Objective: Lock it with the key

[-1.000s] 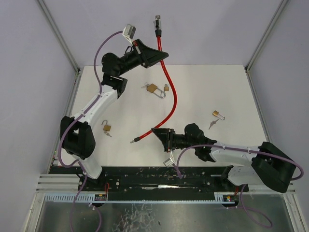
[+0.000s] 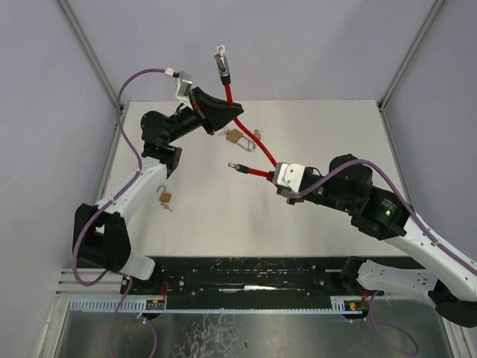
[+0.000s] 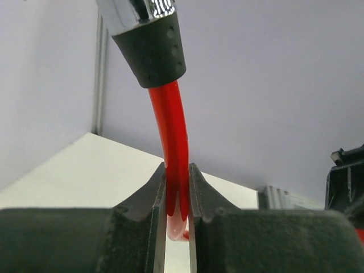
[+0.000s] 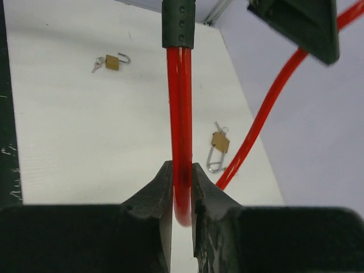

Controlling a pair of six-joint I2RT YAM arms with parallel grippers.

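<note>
A red cable lock with metal ends hangs between my grippers. My left gripper [image 2: 232, 110] holds it up high, its fingers shut on the red tube [image 3: 174, 136] just below a black-and-metal end [image 3: 149, 51]. My right gripper [image 2: 279, 180] is at the other end, with the red tube [image 4: 181, 108] between its fingers and the black end sleeve [image 4: 178, 25] beyond them. In the top view, that end's metal tip [image 2: 234, 165] points left.
Padlocks lie on the white table [image 2: 209, 224]: a larger one with a long shackle [image 2: 235, 136] at the back middle, an open small one with a key [image 2: 165, 197] at left, and another small one [image 2: 257, 135]. The front middle is clear.
My right gripper has risen and turned, bringing the lower cable end up and rightward toward the middle. My left gripper has moved slightly left and down with its end.
</note>
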